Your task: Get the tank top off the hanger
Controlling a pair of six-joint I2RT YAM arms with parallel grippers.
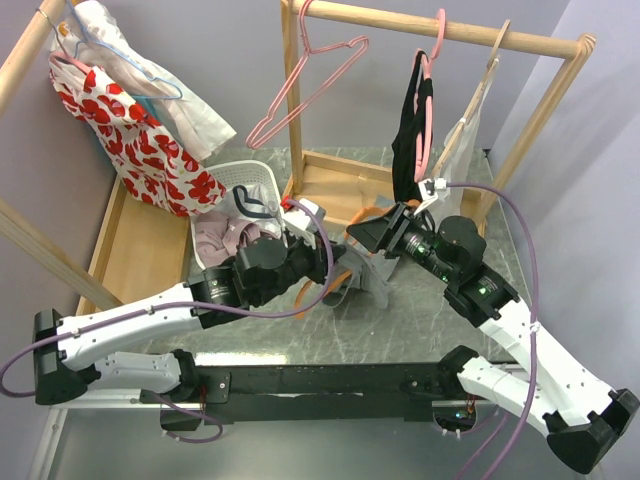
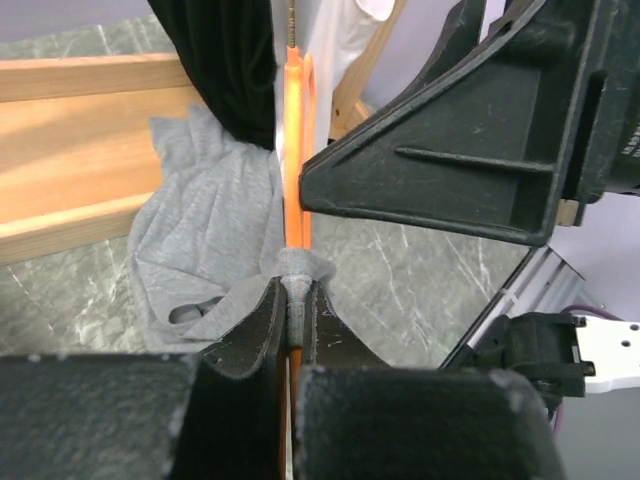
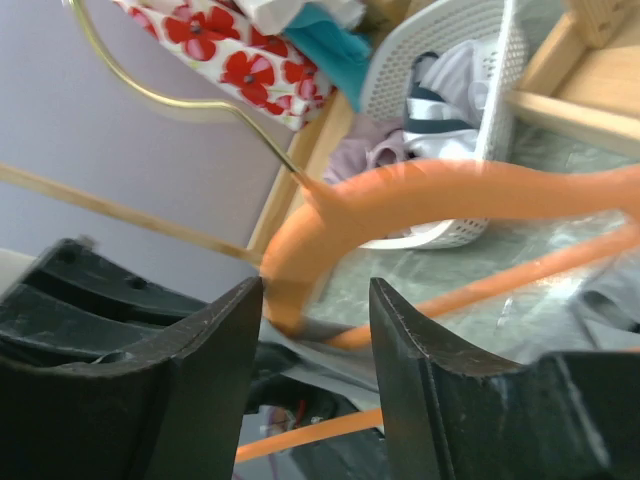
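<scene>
An orange hanger (image 2: 293,150) with a metal hook stands between my two grippers. The grey tank top (image 2: 215,215) hangs below it, its cloth bunched round the hanger at the left fingertips. My left gripper is shut on this cloth, and the orange bar runs on below its fingers. From the right, my open right gripper reaches the hanger's upper end. The hanger's curved shoulder (image 3: 300,265) shows between the right fingers, which are apart. In the top view the tank top (image 1: 368,285) drapes below the grippers, partly hidden by them.
A white basket (image 1: 248,172) with clothes stands behind the left arm. Wooden racks hold a red-flowered garment (image 1: 130,140), an empty pink hanger (image 1: 300,95) and a black garment (image 1: 408,140). The grey floor (image 1: 430,320) is clear in front.
</scene>
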